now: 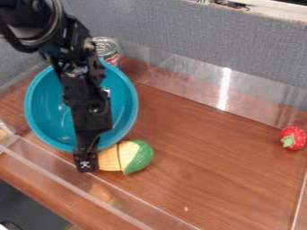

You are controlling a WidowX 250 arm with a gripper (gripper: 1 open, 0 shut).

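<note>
My gripper (86, 160) reaches down over the front of the teal bowl (126, 101), its tip low at the near side, beside a toy corn (135, 156) with yellow kernels and green husk. The fingertips are at the corn's left end; whether they touch it I cannot tell. The gripper is open as far as it shows, and its arm hides part of the bowl's inside.
A red strawberry (293, 137) lies at the right. A metal can (106, 47) stands behind the bowl at the back. The middle and right of the wooden surface are otherwise clear, bordered by clear low walls and a grey back panel.
</note>
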